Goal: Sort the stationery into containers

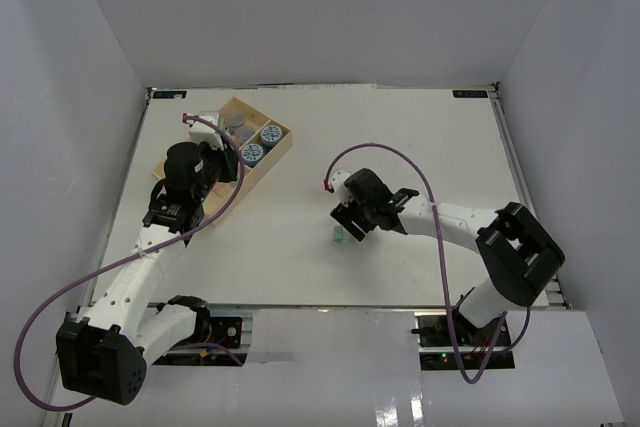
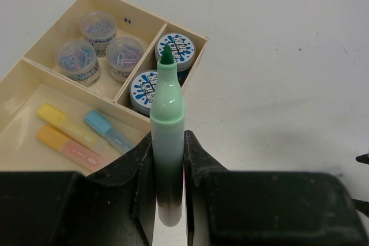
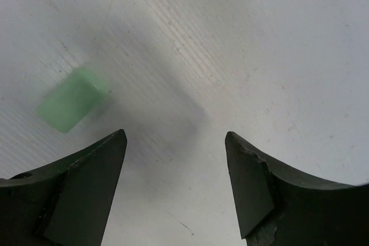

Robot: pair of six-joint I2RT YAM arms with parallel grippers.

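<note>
My left gripper is shut on a green-and-white marker (image 2: 169, 177), held upright over the divided cream box (image 2: 34, 87). The box holds several highlighters (image 2: 72, 128) in its large compartment, small clear jars of clips (image 2: 79, 61) in another and two blue-labelled jars (image 2: 144, 90) in a third. My right gripper hangs low over the table with its fingers apart and nothing between them. A small green object (image 3: 72, 99), probably a cap, lies on the table just ahead and left of those fingers.
The box stands at the table's (image 1: 410, 117) left rear. The back right of the white table is clear. Grey walls border the sides and back.
</note>
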